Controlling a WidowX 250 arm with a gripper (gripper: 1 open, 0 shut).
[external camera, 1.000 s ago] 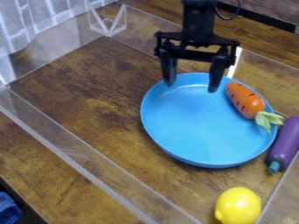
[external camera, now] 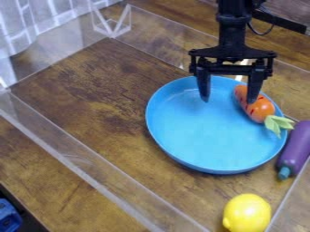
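My black gripper (external camera: pixel 230 83) is open over the back right of a round blue plate (external camera: pixel 206 127), its two fingers apart and pointing down. The right finger reaches over an orange carrot (external camera: pixel 259 109) with green leaves, which lies on the plate's right side; I cannot tell whether it touches it. The left finger is above bare plate.
A purple eggplant (external camera: pixel 295 149) lies right of the plate, and a yellow lemon (external camera: pixel 246 213) at the front right. The wooden surface (external camera: pixel 85 100) at left is clear, bordered by clear walls. A blue object (external camera: pixel 6 216) sits at the lower left corner.
My gripper has moved right and a little downward, from over the plate's back middle toward the carrot. The objects look unmoved.
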